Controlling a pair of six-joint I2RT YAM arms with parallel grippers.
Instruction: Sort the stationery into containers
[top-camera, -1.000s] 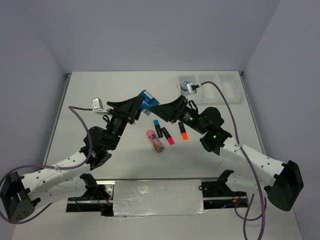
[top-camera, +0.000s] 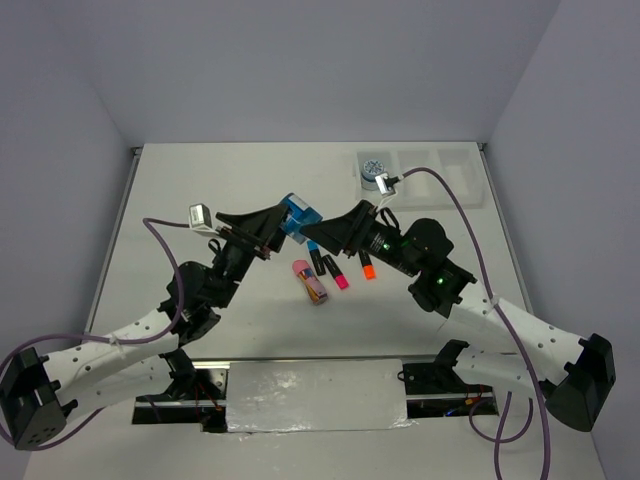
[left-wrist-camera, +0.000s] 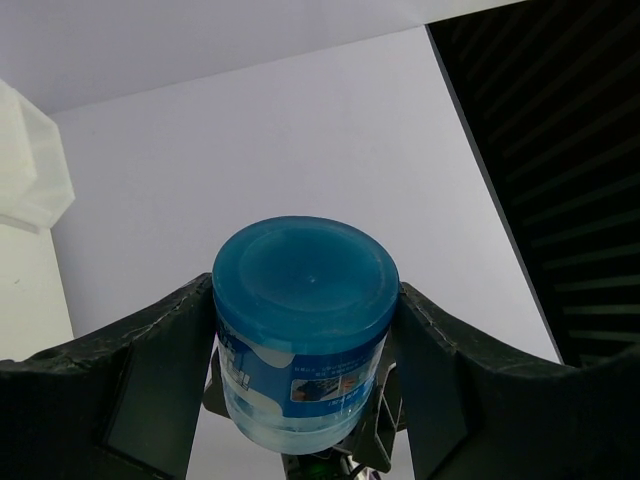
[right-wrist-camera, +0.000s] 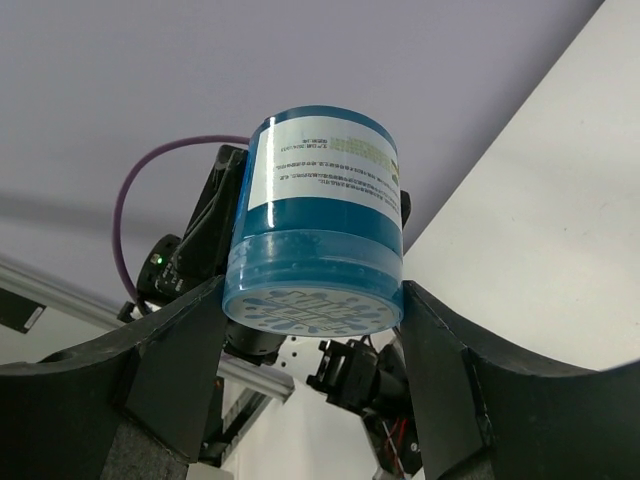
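A blue cylindrical tub (top-camera: 300, 217) with a printed label is held in the air between both grippers, above the table's middle. My left gripper is shut on it, the blue lid facing its camera. My right gripper is shut on it too, at the clear patterned end. Below on the table (top-camera: 190, 160) lie several markers (top-camera: 334, 271) with blue, pink and orange caps, and a pink-topped item (top-camera: 312, 288) with sticks or pens in it, partly unclear.
A white divided tray (top-camera: 460, 180) stands at the back right, with a round patterned item (top-camera: 372, 171) in its left compartment. The table's left side and back left are clear; grey walls bound the sides and back.
Both grippers and the held tub have moved slightly toward the front of the table, the right arm also a little rightward. The items on the table have not moved.
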